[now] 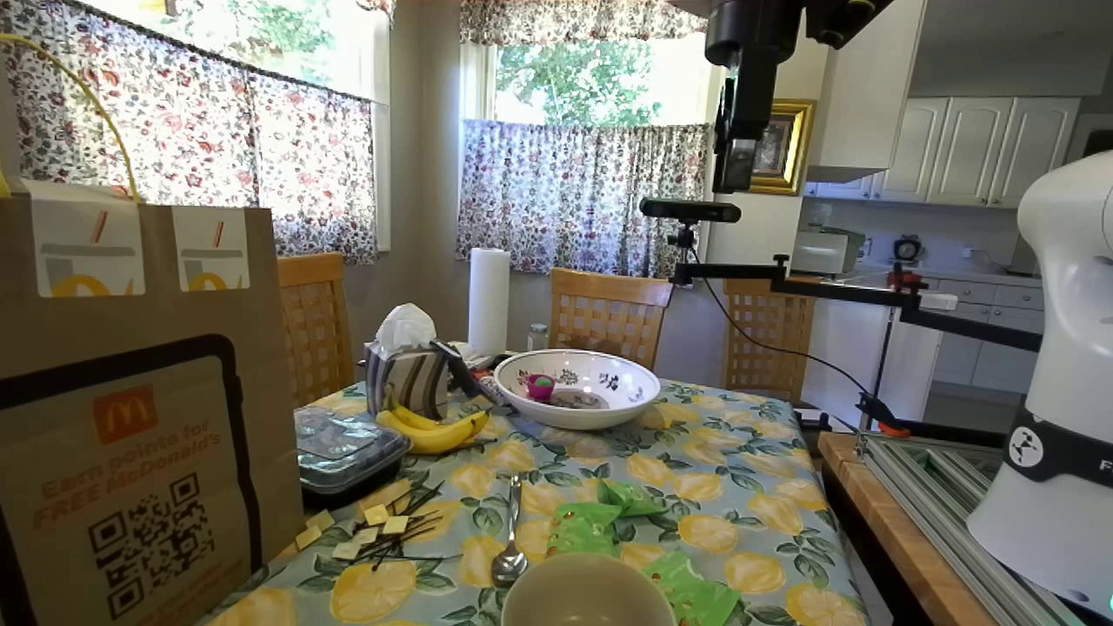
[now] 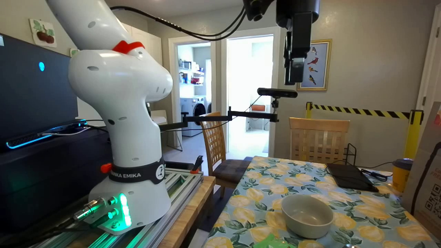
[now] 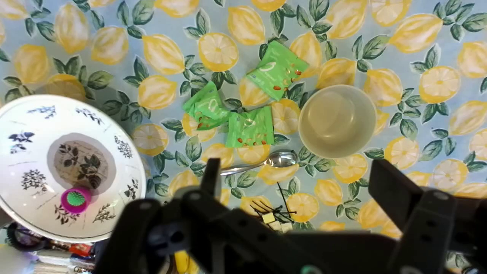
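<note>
High above the table my gripper stands open, its two black fingers wide apart and nothing between them. Below it, the wrist view shows a silver spoon (image 3: 280, 159), its handle partly behind one finger. Three green snack packets (image 3: 251, 128) lie close together on the cloth. Beside them is an empty beige bowl (image 3: 338, 121). A large white bowl (image 3: 27, 137) with a leaf pattern holds a small pink cup-like thing (image 3: 87, 195) with a green, bristly middle. In exterior view 1 the gripper (image 1: 736, 172) hangs clear of everything on the table.
Bananas (image 1: 433, 429), a clear-lidded container (image 1: 349, 450), a striped tissue box (image 1: 407, 377) and a paper towel roll (image 1: 488, 303) stand toward the left. Yellow tags with dark sticks (image 1: 388, 527) lie near a tall paper bag (image 1: 136, 417). A camera arm (image 1: 835, 280) juts out at right.
</note>
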